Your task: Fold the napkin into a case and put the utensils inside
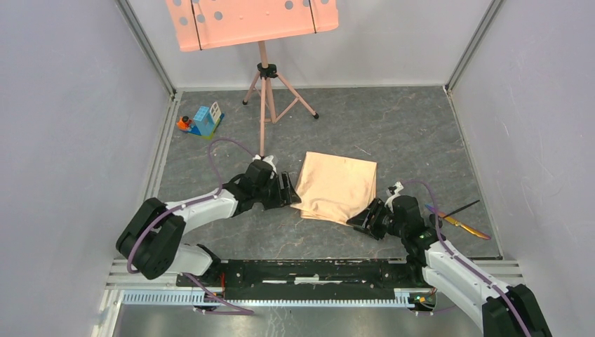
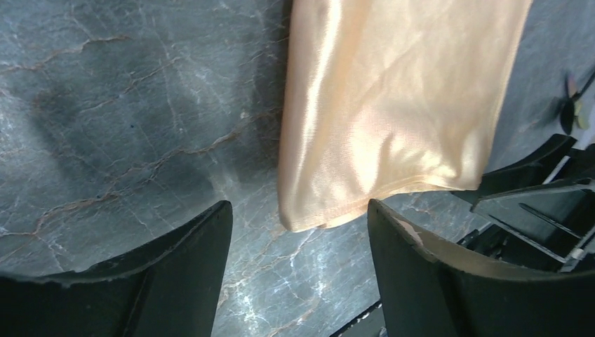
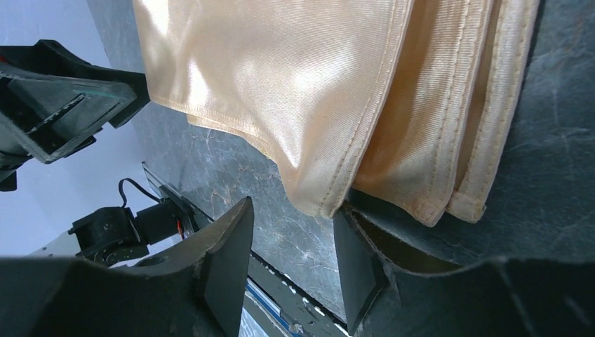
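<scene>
A peach satin napkin point(image 1: 338, 184), folded into a layered square, lies at the middle of the floor. My left gripper is open at its near left corner, with the corner just past the fingertips and the fingers apart. In the right wrist view, a lifted corner of the napkin point(image 3: 281, 84) reaches between the fingers of my right gripper, touching or nearly touching one fingertip; the fingers stand apart. The utensils point(image 1: 466, 225), one golden and one dark among them, lie at the right, partly behind my right gripper point(image 1: 361, 222).
A pink stand point(image 1: 269, 91) rises behind the napkin, one leg reaching toward the left arm. A colourful toy point(image 1: 203, 121) sits at the back left. Bare floor point(image 1: 400, 126) shows behind and to the right of the napkin.
</scene>
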